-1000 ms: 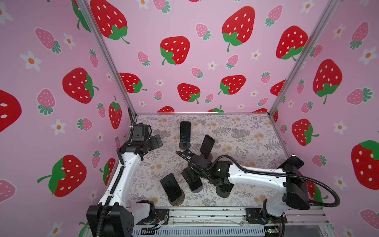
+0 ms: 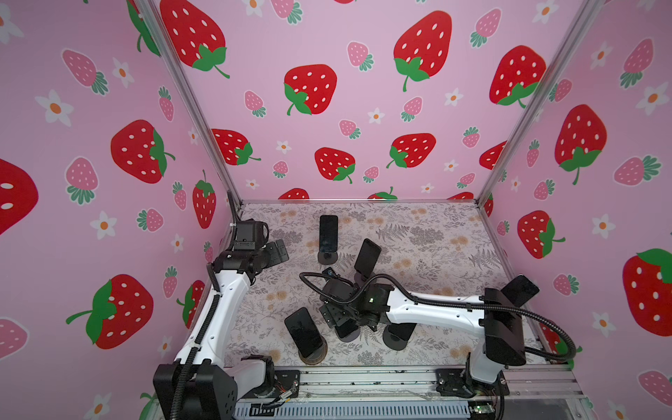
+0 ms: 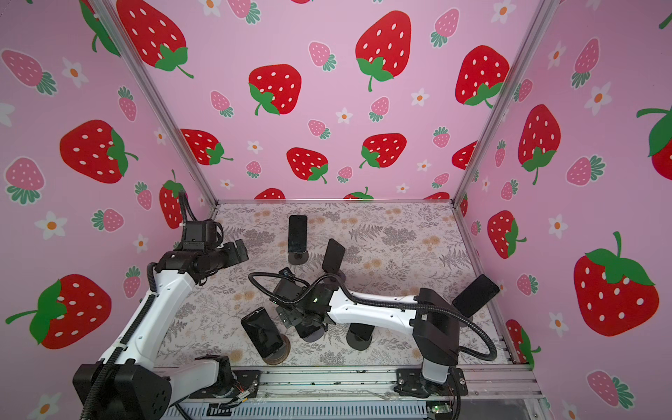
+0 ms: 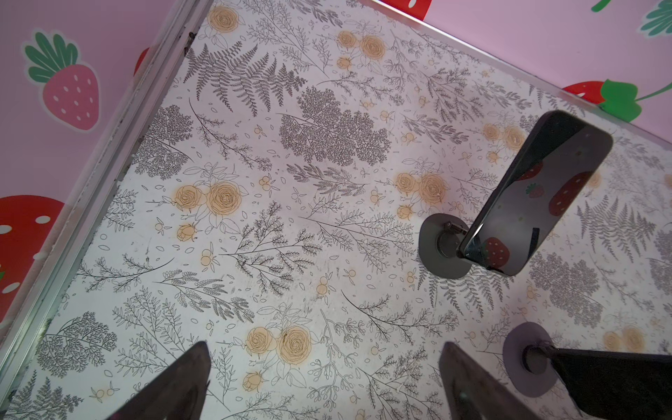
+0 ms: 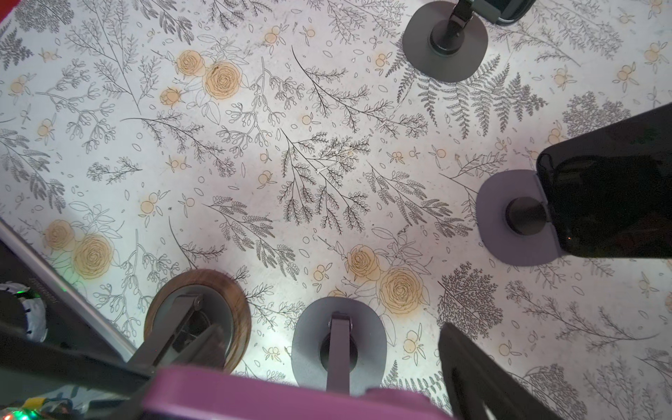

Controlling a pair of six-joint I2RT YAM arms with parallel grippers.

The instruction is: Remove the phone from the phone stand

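Observation:
Several dark phones rest on round-based stands across the table. My right gripper hangs low over the front-middle phone and hides much of it. In the right wrist view, that phone's purple edge lies at the bottom, between the parted fingers. Behind it shows its grey stand. The fingers stand apart, and I see no firm grip on the phone. At the back left, my left gripper is open and empty above bare table.
A phone on a wooden-rimmed stand sits close on the left, another stand on the right. Further back are two upright phones. Another phone leans at the right. The back right table is clear.
My right arm has shifted left, its gripper moving a little left and down over the front-middle phone. The left arm and the phones have not visibly moved.

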